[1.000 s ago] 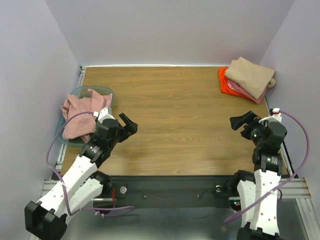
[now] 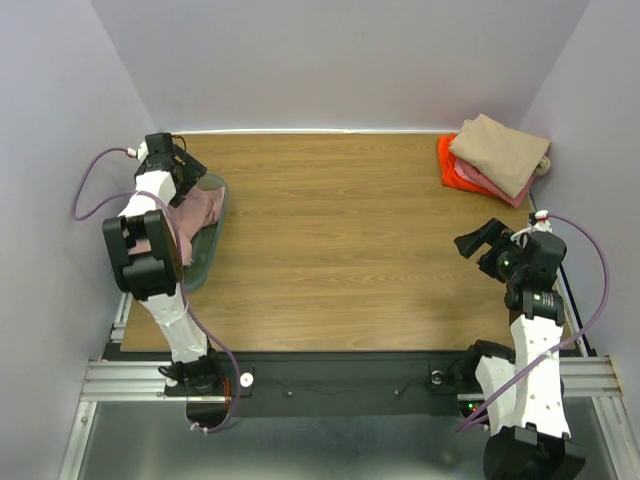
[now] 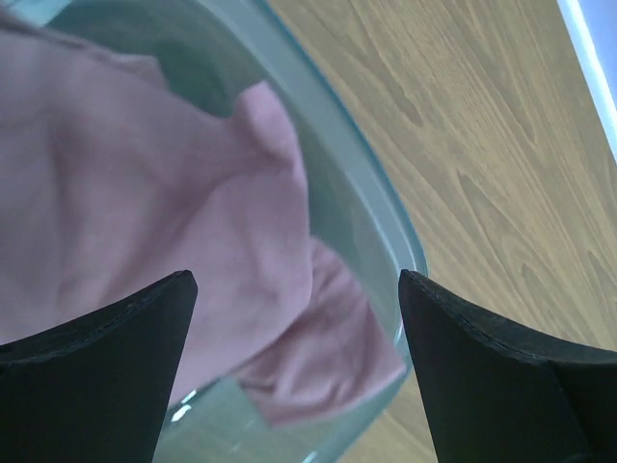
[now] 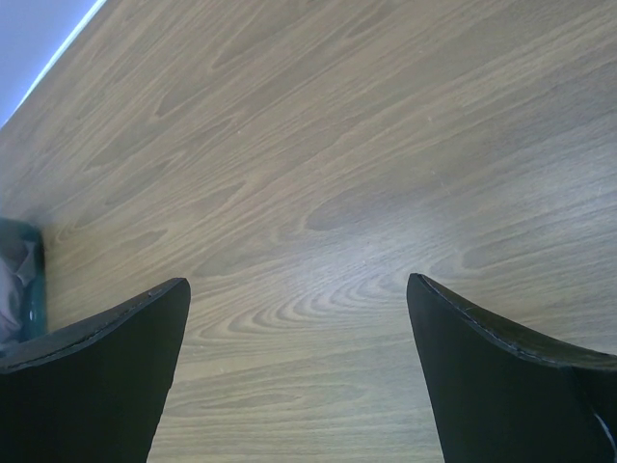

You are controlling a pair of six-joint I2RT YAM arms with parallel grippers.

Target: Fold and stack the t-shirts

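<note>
A crumpled pink t-shirt (image 2: 196, 208) lies in the bin at the table's left side, partly covered by my left arm in the top view. Over the bin's far end is my left gripper (image 2: 194, 184); the left wrist view shows pink cloth (image 3: 222, 222) beneath its fingers (image 3: 106, 371), which stand wide open and empty. My right gripper (image 2: 474, 240), also open, hangs above the right side of the table with only bare wood between its fingers. At the back right sits a stack of folded t-shirts (image 2: 497, 155), beige on top of pink and orange.
The bin (image 2: 205, 255) is blue-green, with a raised rim (image 3: 337, 111). The wooden table (image 2: 340, 250) is clear through its middle. Walls close in at the left, back and right.
My left arm has swung left and away from the front edge, from beside the bin to above it. The right arm has barely moved. The stack is unchanged.
</note>
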